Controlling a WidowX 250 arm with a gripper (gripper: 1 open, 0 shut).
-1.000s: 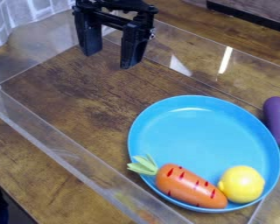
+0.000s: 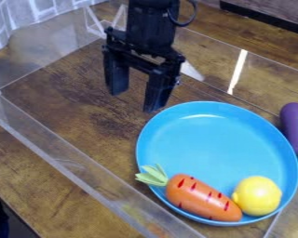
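Observation:
My black gripper (image 2: 137,79) hangs over the brown wooden surface, above and left of a blue plate (image 2: 214,130), its two fingers spread open with nothing between them. On the plate lie an orange toy carrot (image 2: 201,197) with pale green leaves, at the lower left, and a yellow lemon (image 2: 257,193) at the lower right.
A purple eggplant (image 2: 293,130) lies at the right edge beside the plate. Clear plastic walls border the wooden surface along the left. The middle left of the surface is bare.
My gripper has moved down in the view and somewhat to the right, closer to the plate. The plate and the toys are unchanged.

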